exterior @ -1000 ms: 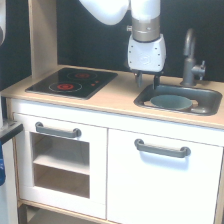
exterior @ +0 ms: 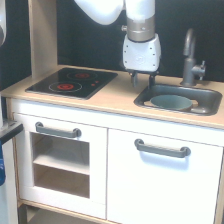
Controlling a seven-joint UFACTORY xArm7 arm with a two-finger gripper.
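My gripper (exterior: 143,79) hangs low over the counter, close to the left rim of the sink. Its dark fingers look spread apart, with nothing visible between them. A teal bowl or pot (exterior: 171,102) lies in the dark sink (exterior: 208,103), to the right of the gripper and clear of it. The view is too small to show whether the fingertips touch the counter.
A black stove top with red-ringed burners (exterior: 67,86) lies left on the wooden counter (exterior: 117,93). Behind the sink rises a grey faucet (exterior: 189,62). Below are an open-windowed oven door (exterior: 60,145) and a white cabinet door (exterior: 162,182).
The gripper has shifted slightly left, away from the sink. The teal item, the stove and the doors stand as before.
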